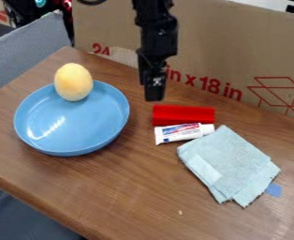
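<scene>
My black gripper point(154, 79) hangs open over the back middle of the wooden table, above and behind a red rectangular block, with nothing seen between its fingers. A white tube point(183, 133) lies just in front of the red object. A blue plate point(71, 129) is on the left, with a pale yellow egg-shaped object point(73, 82) at its back edge. A folded light blue cloth point(229, 165) lies at the right.
A cardboard box point(243, 61) stands along the back. A grey padded edge point(24, 56) borders the left side. The front middle of the table point(137, 202) is clear.
</scene>
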